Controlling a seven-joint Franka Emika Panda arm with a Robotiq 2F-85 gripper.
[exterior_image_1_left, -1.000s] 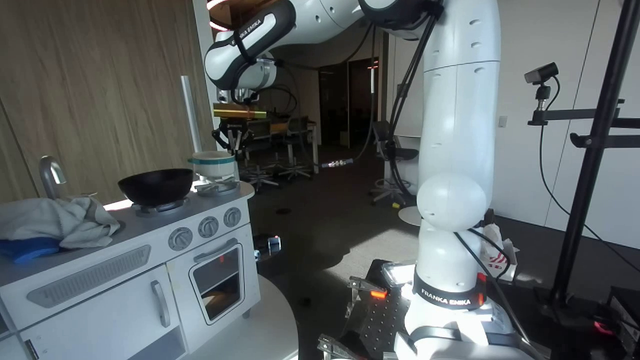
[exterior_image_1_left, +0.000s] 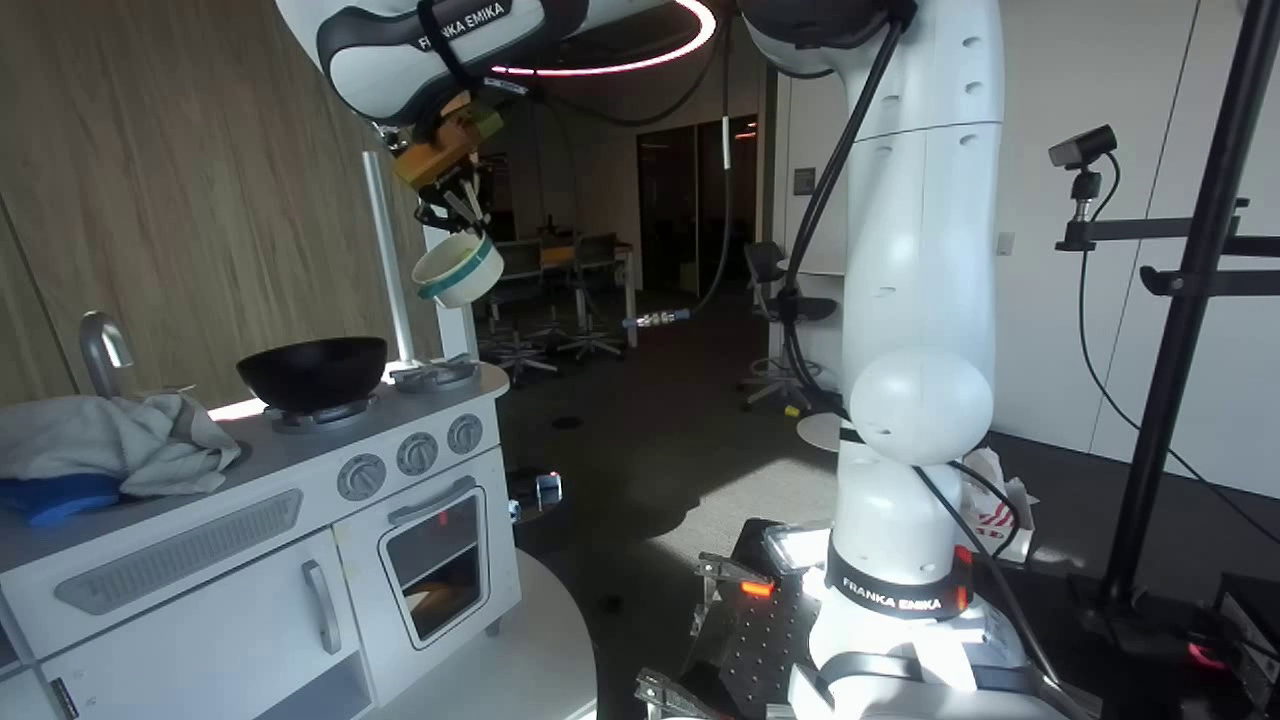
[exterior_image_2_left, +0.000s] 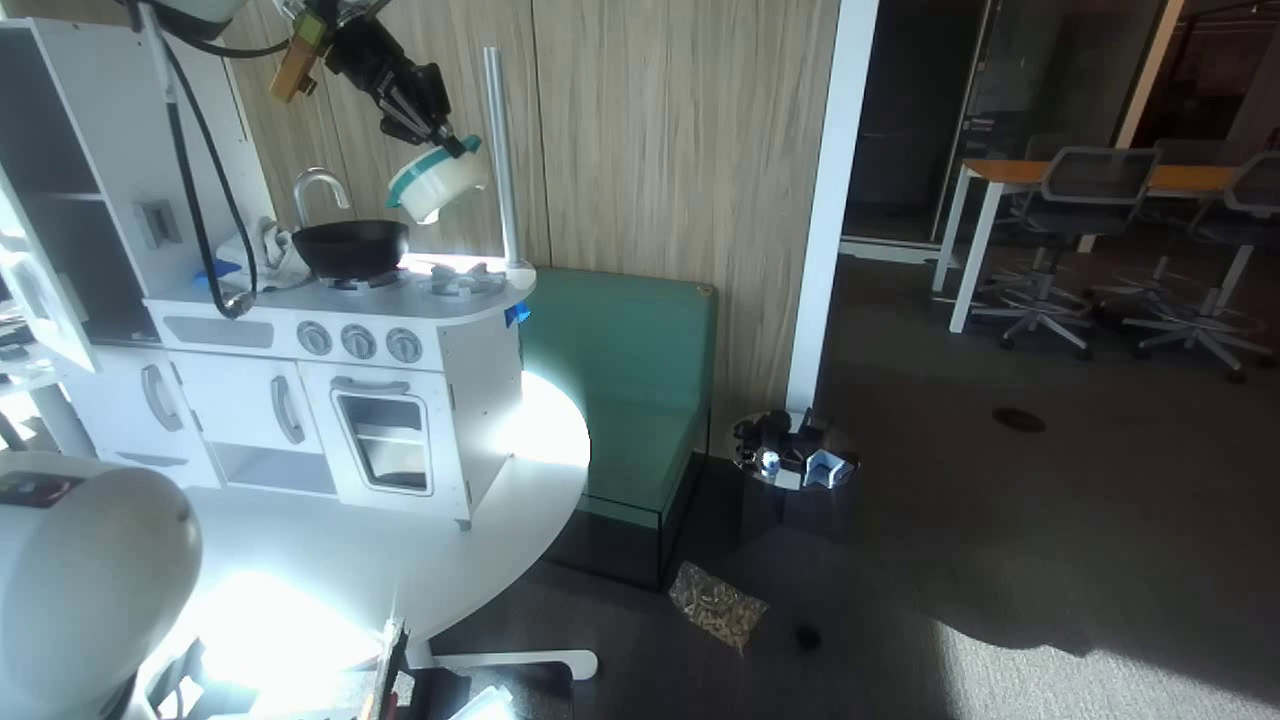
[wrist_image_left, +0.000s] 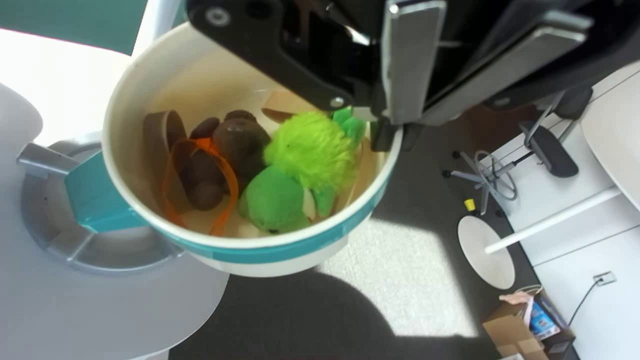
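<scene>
A white pot (exterior_image_1_left: 463, 271) with a teal rim hangs tilted in the air, above and apart from the stove top. My gripper is shut on the pot's wall at its rim, on the side away from the teal handle (wrist_image_left: 99, 195) that shows in the wrist view. Inside the pot (wrist_image_left: 252, 247) lie a green toy with fuzzy lime hair (wrist_image_left: 312, 150), a brown toy (wrist_image_left: 240, 144) and an orange loop (wrist_image_left: 225, 171). In the second exterior view the pot (exterior_image_2_left: 434, 186) leans toward the black pan (exterior_image_2_left: 351, 248).
The black pan (exterior_image_1_left: 314, 374) sits on the left burner; the right burner (exterior_image_1_left: 434, 374) is bare. A grey cloth (exterior_image_1_left: 132, 438) covers the sink side near the faucet (exterior_image_1_left: 103, 350). Behind the burners rises a metal post (exterior_image_2_left: 500, 156).
The pot has risen from just over the right burner and gone from level to tilted. My arm has moved up and left in the first exterior view, and the gripper has turned.
</scene>
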